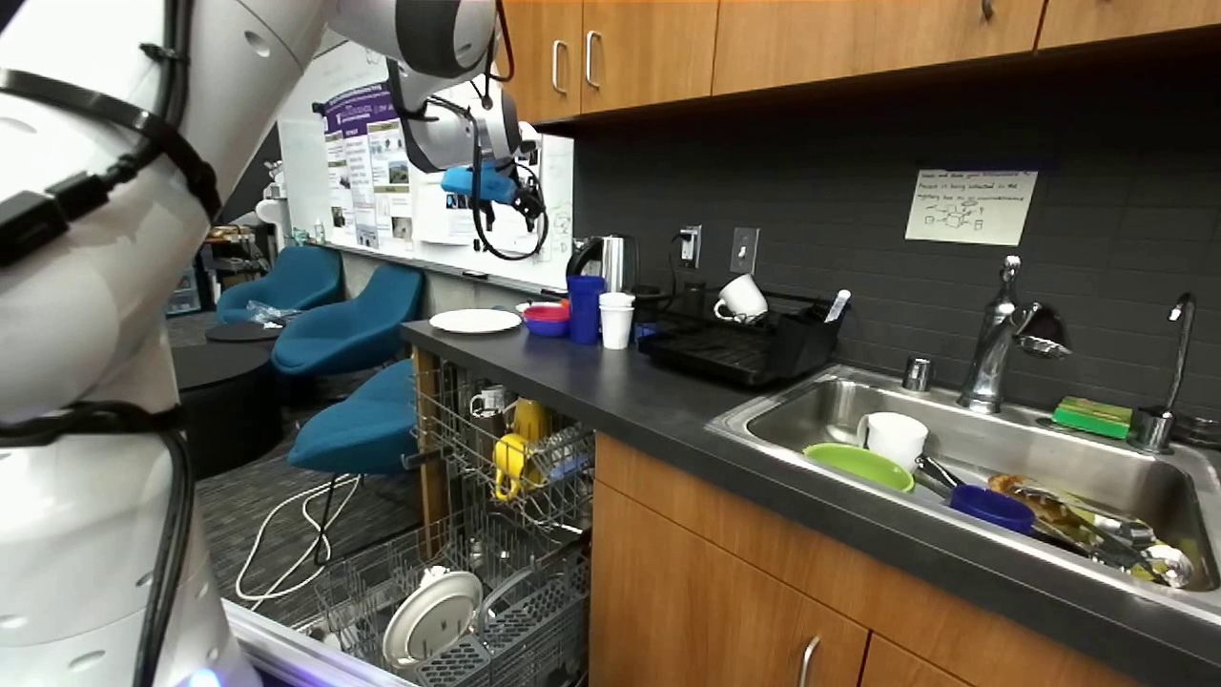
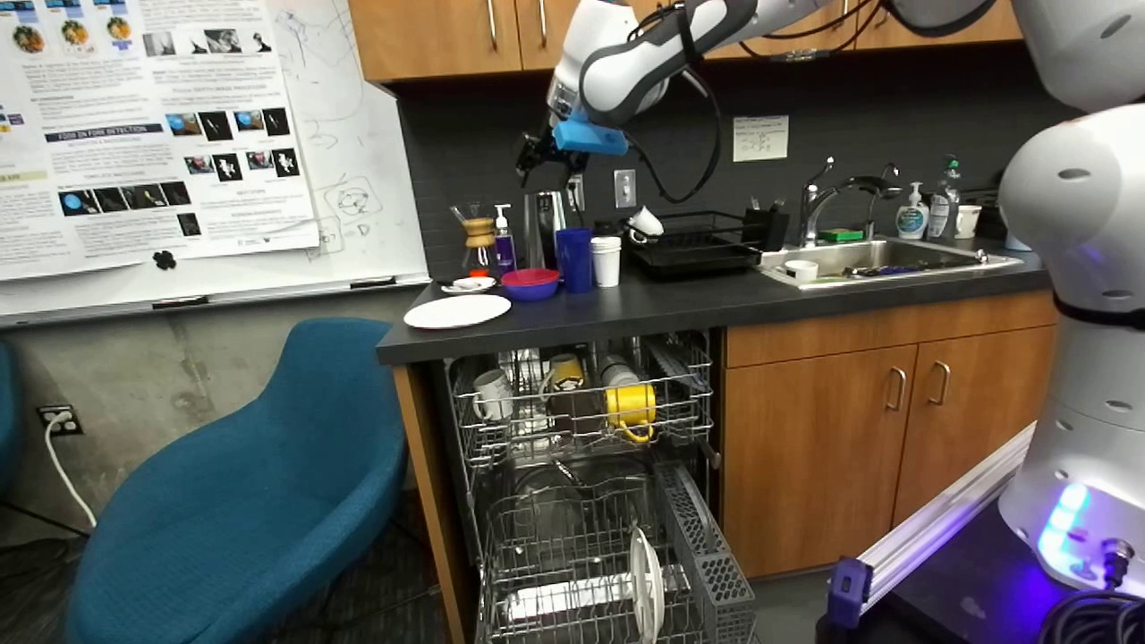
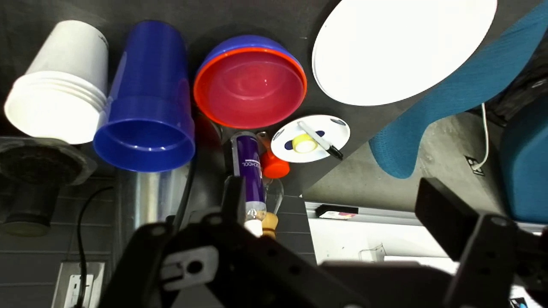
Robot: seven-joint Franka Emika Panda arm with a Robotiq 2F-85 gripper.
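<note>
My gripper stands open, its two black fingers [image 3: 445,218] wide apart with nothing held between them. In the second exterior view, the gripper [image 2: 528,161] hangs in the air above the left end of the counter. Below it on the countertop are a white plate [image 2: 458,311], a red bowl nested in a blue bowl [image 2: 530,291], a tall blue cup [image 2: 575,259] and a stack of white cups [image 2: 606,263]. From the wrist, the blue cup [image 3: 149,97] and the red bowl [image 3: 250,87] appear beyond the fingers, apart from them.
The dishwasher below is open, with mugs in its upper rack [image 2: 526,399] and a plate [image 2: 647,585] in the lower one. A black drying rack [image 1: 733,349] bears a white mug [image 1: 741,300]. Dishes lie in the sink [image 1: 790,429]. The front counter strip is clear.
</note>
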